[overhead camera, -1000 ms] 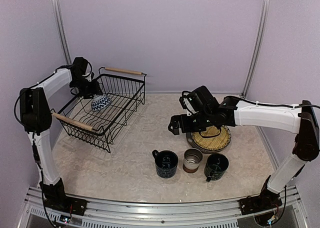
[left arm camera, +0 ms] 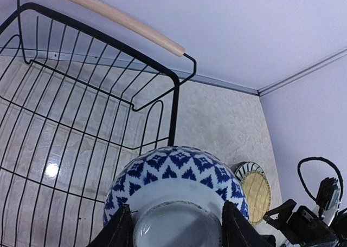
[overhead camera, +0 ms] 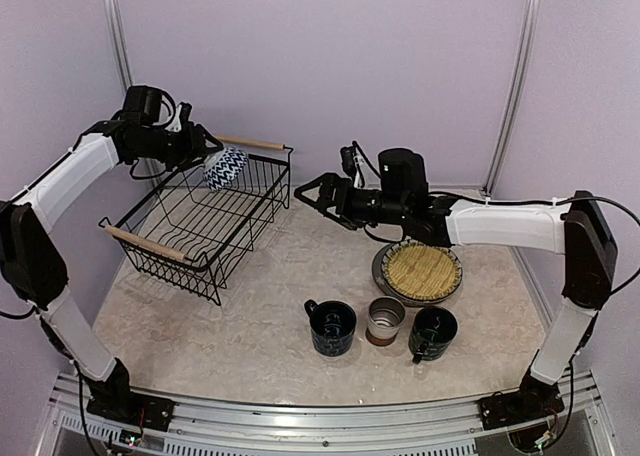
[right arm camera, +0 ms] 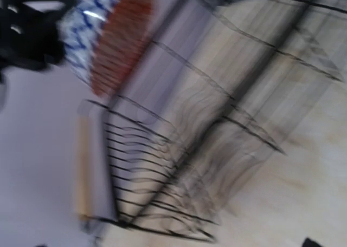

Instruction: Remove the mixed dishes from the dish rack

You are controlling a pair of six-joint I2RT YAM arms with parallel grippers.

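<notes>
A blue-and-white patterned bowl (overhead camera: 226, 167) is held up over the far end of the black wire dish rack (overhead camera: 205, 268). My left gripper (overhead camera: 207, 154) is shut on the bowl's foot; in the left wrist view, a finger stands on each side of that round foot (left arm camera: 178, 228). The right wrist view, blurred, shows the bowl (right arm camera: 89, 33) with its reddish-brown inside (right arm camera: 123, 38), clear of the rack's wires. My right gripper (overhead camera: 322, 198) stands open and empty over the table, right of the rack.
Two dark mugs (overhead camera: 332, 328) (overhead camera: 433, 333) and a grey cup (overhead camera: 385, 320) stand at the front. A woven-looking yellow disc (overhead camera: 422, 271) sits in a dark plate (overhead camera: 379, 276) at the right. The table's middle is clear; wooden handles (overhead camera: 145, 244) top the rack's ends.
My left gripper has lifted the bowl from the rack floor and carried it toward the back right, tilting it. The right arm has swung left and back, its fingers spreading.
</notes>
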